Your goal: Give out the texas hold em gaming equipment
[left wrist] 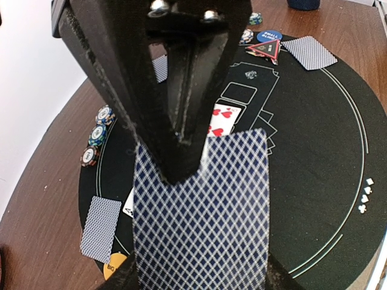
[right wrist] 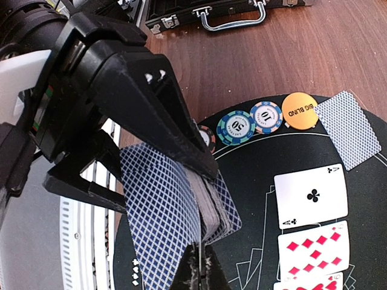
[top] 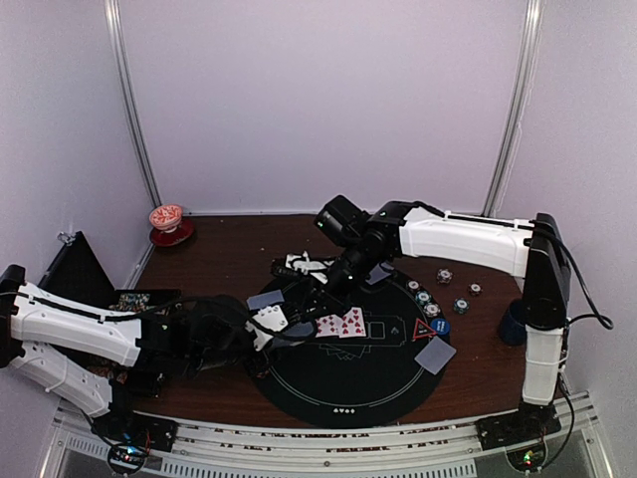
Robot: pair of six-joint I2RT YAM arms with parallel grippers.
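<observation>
A deck of blue-and-white patterned cards [right wrist: 213,205] is gripped by my left gripper, over the round black poker mat [top: 338,393]. Its outermost card [right wrist: 158,202] bows away from the rest. At that card's edge, my right gripper is closed, its tips together on the card. In the left wrist view, the right gripper's dark fingers [left wrist: 181,157] come down over the deck's far edge. On the mat lie a face-up ace of clubs [right wrist: 312,196], a diamonds card [right wrist: 314,251] and a hearts card [right wrist: 317,284], partly cut off.
Face-down cards lie near the mat's rim, one [right wrist: 351,130] beside the big blind disc [right wrist: 299,110], another [top: 435,355] on the right. Chips [right wrist: 236,127] line the edge. An open case [right wrist: 230,9] stands off the mat; a dark blue cup [top: 512,324] is far right.
</observation>
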